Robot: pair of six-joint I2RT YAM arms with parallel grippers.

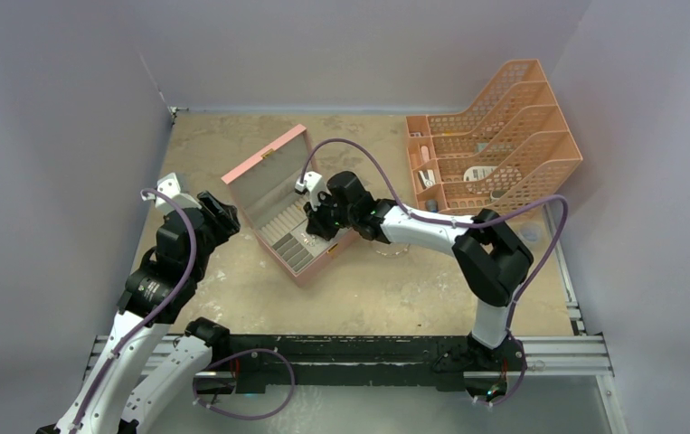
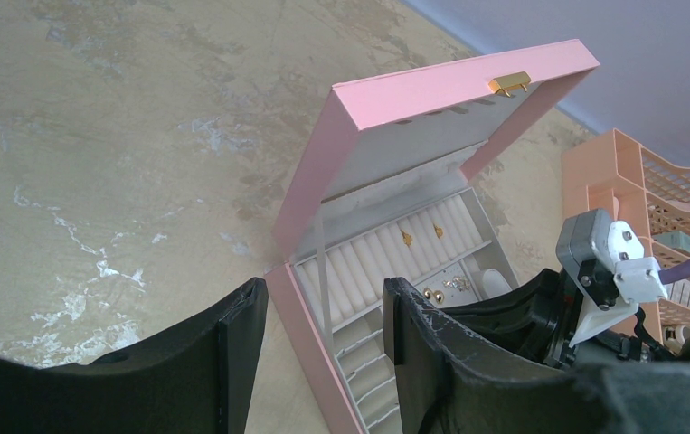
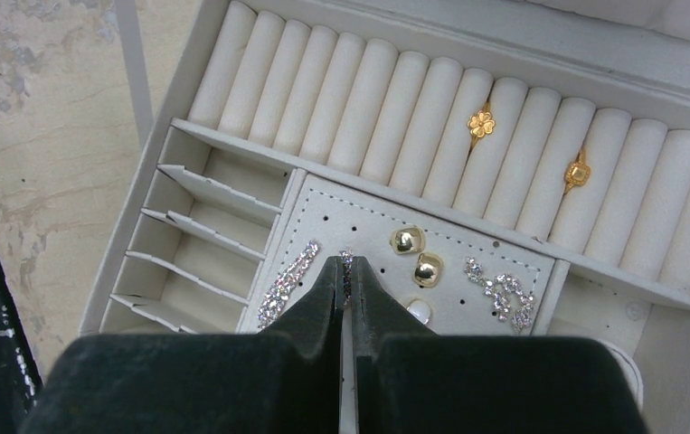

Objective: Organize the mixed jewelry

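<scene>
A pink jewelry box (image 1: 247, 190) stands open. Its pad (image 3: 458, 249) holds sparkly pieces (image 3: 289, 280), two gold square studs (image 3: 428, 268) and a pale round piece (image 3: 418, 311); two gold rings (image 3: 480, 124) sit between ring rolls. My right gripper is down over the pad, shut, its tips at a small sparkly piece; whether that is held or beneath cannot be told. My left gripper is apart from the box in the top view, fingers parted.
An orange organizer (image 1: 490, 136) with assorted items stands at the back right. A chain (image 1: 393, 252) lies on the table right of the box. The front middle of the table (image 1: 350, 298) is clear.
</scene>
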